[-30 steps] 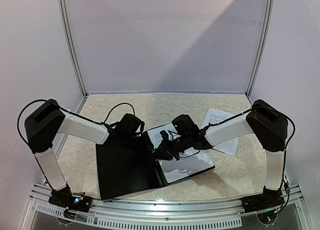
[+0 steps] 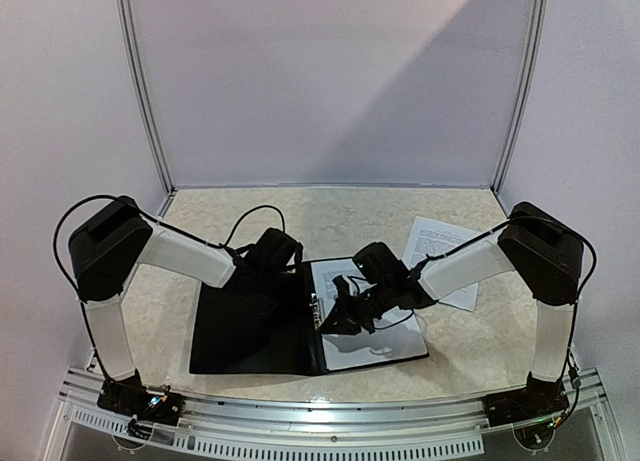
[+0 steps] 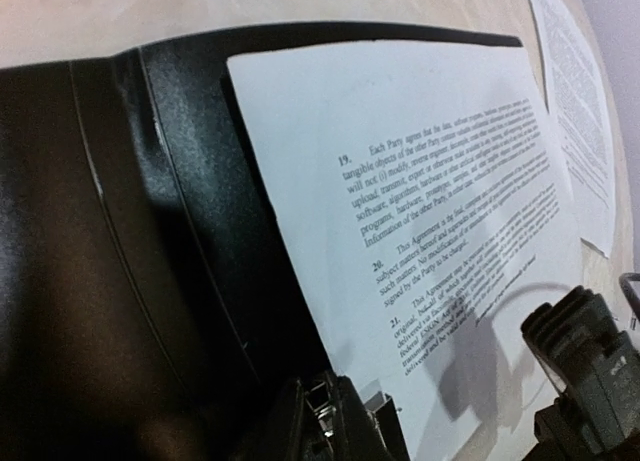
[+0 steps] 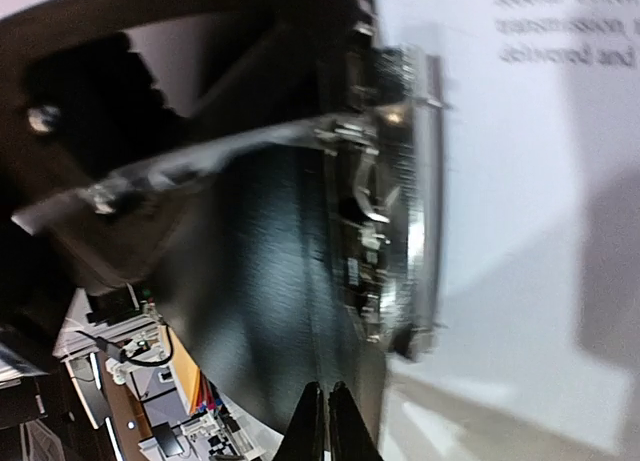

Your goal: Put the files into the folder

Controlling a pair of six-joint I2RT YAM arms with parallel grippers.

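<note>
The black folder (image 2: 250,331) lies open on the table. White printed sheets (image 3: 420,181) rest on its right half, beside the metal clip (image 4: 395,211) at the spine. My left gripper is at the clip, fingers slightly apart; its tips show close to the metal. Over the lower part of the spine side is my right gripper, with its fingers pressed together; what may be between them cannot be made out. Dark parts of the left gripper fill the upper left of the right wrist view.
A loose printed sheet (image 2: 440,239) lies on the table at the back right, partly under the right arm. Bare tabletop (image 2: 345,211) shows behind the folder, and a metal rail (image 2: 340,413) runs along the front.
The folder has turned to lie squarer with the table, its front left corner moving back. The left arm has shifted right, and the right gripper has moved right and toward the front.
</note>
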